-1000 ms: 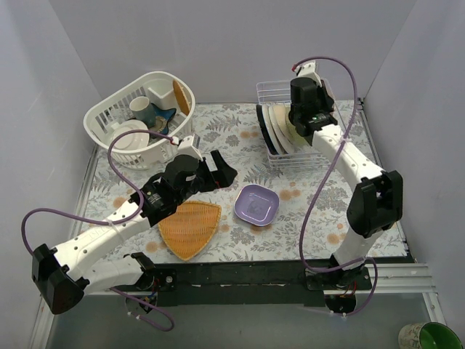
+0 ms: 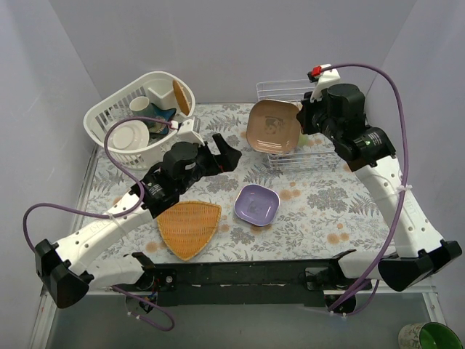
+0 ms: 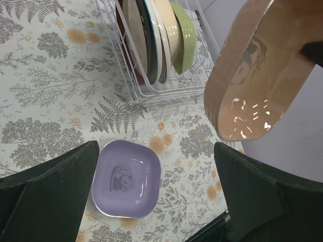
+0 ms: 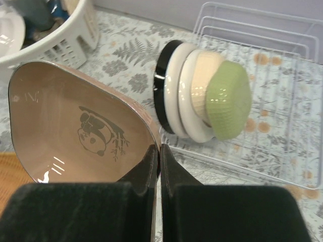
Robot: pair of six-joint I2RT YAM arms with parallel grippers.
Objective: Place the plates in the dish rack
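Observation:
A brown square plate [image 2: 273,126] with a panda print hangs above the table, its rim pinched by my right gripper, which is shut on it. From above, the plate covers the left part of the wire dish rack [image 2: 316,160]. Several plates stand on edge in that rack: a black one [image 4: 161,85], white ones, a cream one [image 4: 204,83] and a green one [image 4: 229,101]. My left gripper [image 2: 227,154] is open and empty, over the middle of the table. Below it in the left wrist view, a purple square dish [image 3: 126,177] lies flat.
A white basket [image 2: 94,123] at the back left holds white plates [image 2: 131,135], a mug [image 2: 141,107] and other dishes. An orange woven mat [image 2: 189,229] lies at the front left. The rack's right side is bare in the right wrist view.
The right arm has risen from over the rack with the brown plate and swung it leftward, hiding the racked plates from above. My left gripper has shifted only slightly.

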